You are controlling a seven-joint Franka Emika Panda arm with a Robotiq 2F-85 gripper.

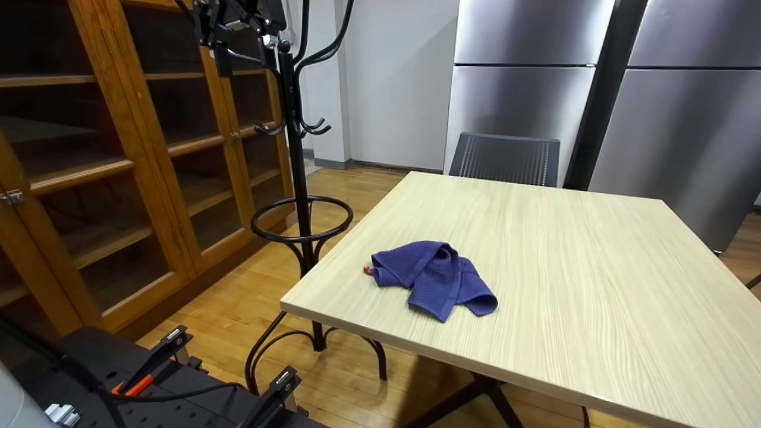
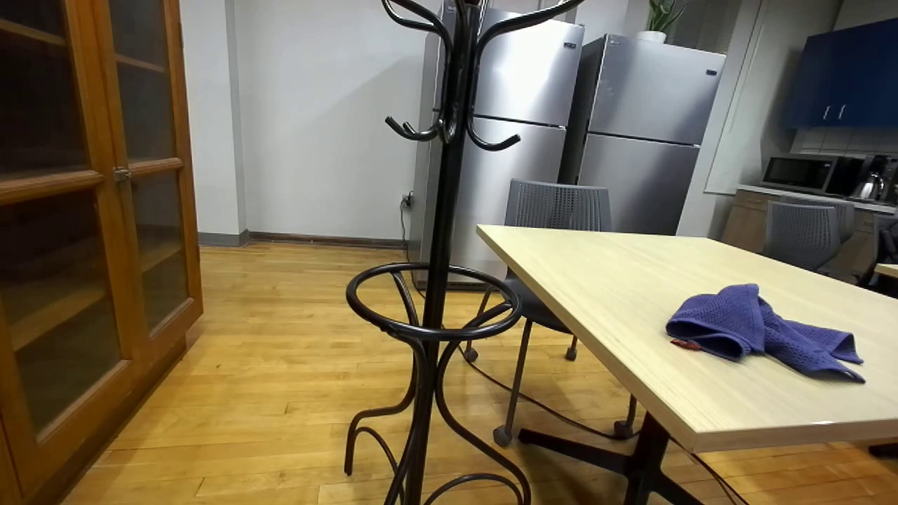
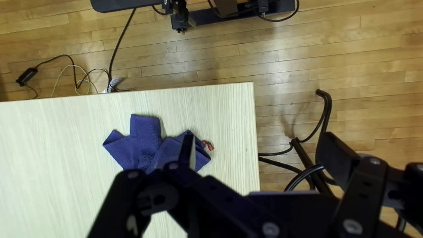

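A crumpled blue-purple towel [image 1: 433, 274] lies near the left corner of the light wood table, with a small red tag at one end. The same towel [image 2: 758, 328] shows at the right in exterior view 2. My gripper is open, fingers wide apart, with nothing between them. From the wrist camera, one finger [image 3: 186, 152] overlaps the towel [image 3: 144, 138], while the other is over the floor side beyond the table edge. In exterior view 1 the gripper hangs high at the upper left, by the coat rack's top, well clear of the towel.
A black coat rack [image 2: 442, 227] with curved hooks stands beside the table's corner. A wooden glass-door cabinet [image 1: 157, 157] lines the left. A dark chair [image 1: 506, 158] stands behind the table. Most of the tabletop is bare.
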